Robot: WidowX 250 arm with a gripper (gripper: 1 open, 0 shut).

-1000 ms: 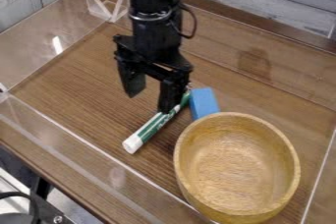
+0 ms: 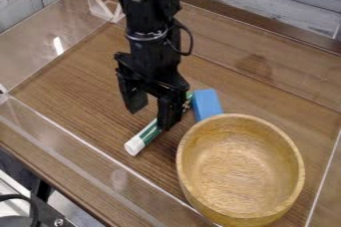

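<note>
The black gripper (image 2: 152,97) hangs over the middle of the wooden table, open, its lower parts above a white and green stick-like object (image 2: 146,138) that lies diagonally. A blue block (image 2: 206,106) lies just right of the gripper, beside a large yellow bowl (image 2: 237,171) at the lower right. The far end of the stick is partly hidden behind the gripper. Whether the gripper touches anything cannot be told.
The wooden table (image 2: 74,112) is clear on the left and at the back. Pale walls border it at the back and left. A black cable shows at the lower left corner.
The gripper has shifted slightly to the left. The stick, block and bowl look unmoved.
</note>
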